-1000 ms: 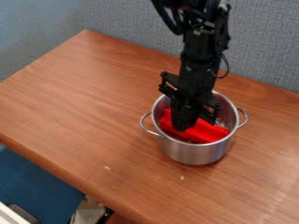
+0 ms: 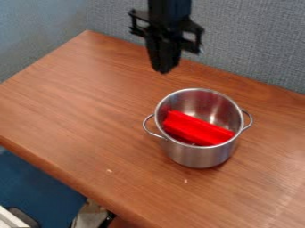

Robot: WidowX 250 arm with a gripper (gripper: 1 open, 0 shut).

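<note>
A steel pot (image 2: 198, 156) with two wire handles stands on the wooden table (image 2: 89, 125), right of centre. A red elongated object (image 2: 197, 129) lies inside it. My black gripper (image 2: 163, 55) hangs high above and behind the pot, near the top of the view, apart from it. Nothing red shows in it; how far its fingers are open is hard to tell.
The table is clear to the left of the pot. A grey wall runs along the back. Below the table's front left edge are a blue floor and some pale items at the bottom corner.
My gripper has risen out of the pot and moved up and back. The red object is in the pot, now more fully visible.
</note>
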